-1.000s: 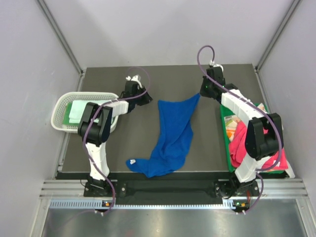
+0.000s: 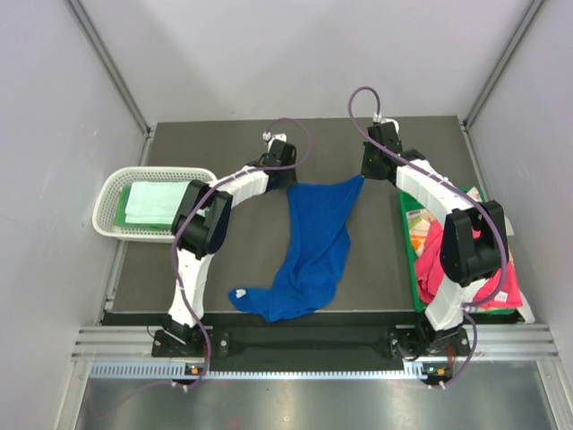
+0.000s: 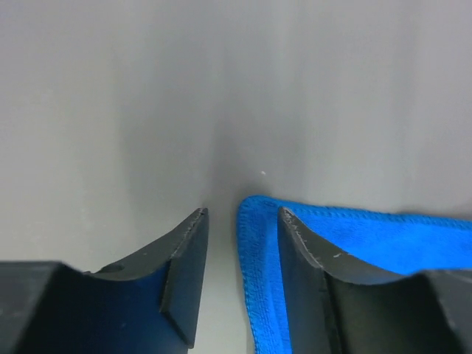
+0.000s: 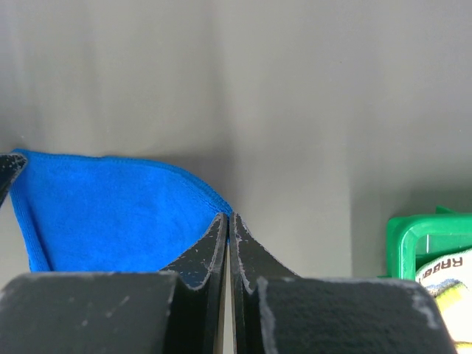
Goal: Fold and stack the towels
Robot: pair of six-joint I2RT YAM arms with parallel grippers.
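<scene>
A blue towel (image 2: 309, 242) lies rumpled in the middle of the table, its upper edge stretched between my two grippers. My left gripper stands part open over the upper-left corner of the towel (image 3: 258, 236), the corner lying between and under its fingertips. My right gripper is shut at the upper-right corner of the towel (image 4: 118, 214), with the blue edge meeting its fingertips.
A white basket (image 2: 107, 211) at left holds a folded pale towel (image 2: 148, 202) on a green one. A green bin (image 2: 409, 269) at right holds pink towels (image 2: 492, 287) and others. The table behind the blue towel is clear.
My left gripper has moved right to the blue towel's upper-left corner. The right gripper has shifted slightly since a second ago, still at the upper-right corner.
</scene>
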